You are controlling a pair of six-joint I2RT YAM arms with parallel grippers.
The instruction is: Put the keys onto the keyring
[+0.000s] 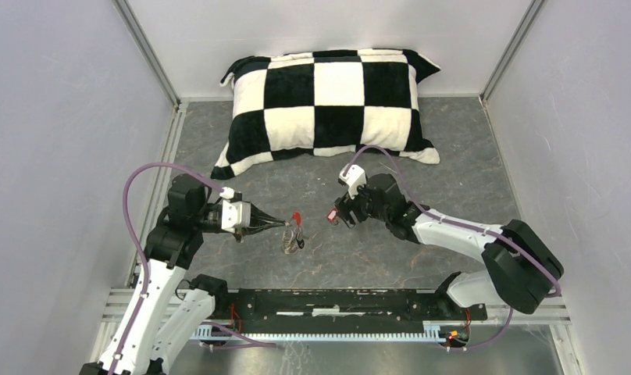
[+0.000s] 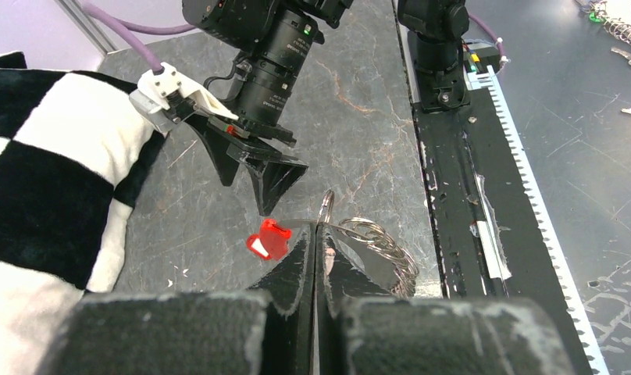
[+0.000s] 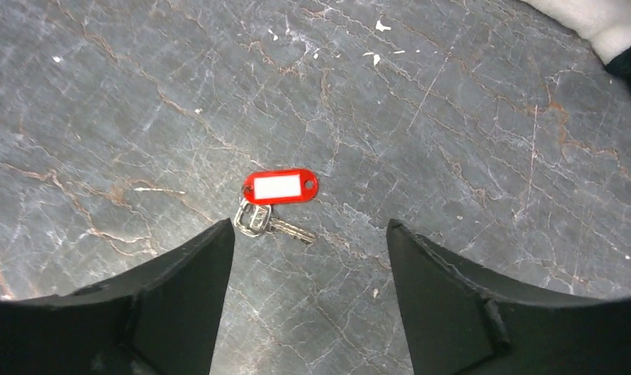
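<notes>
My left gripper is shut on a metal keyring [image 2: 386,254], which hangs from its fingertips with a red piece [image 2: 272,238] beside it. A second red tag [image 3: 277,187], with a white label, lies on the floor with a small ring [image 3: 254,220] and a silver key [image 3: 293,231]. My right gripper is part open above them, nothing between its fingers. In the top view it stands to the right of the left gripper.
A checkered black-and-white cushion [image 1: 339,105] lies along the back wall. A black rail [image 1: 258,301] runs along the front edge. The grey floor [image 1: 390,273] is clear around the key and tag.
</notes>
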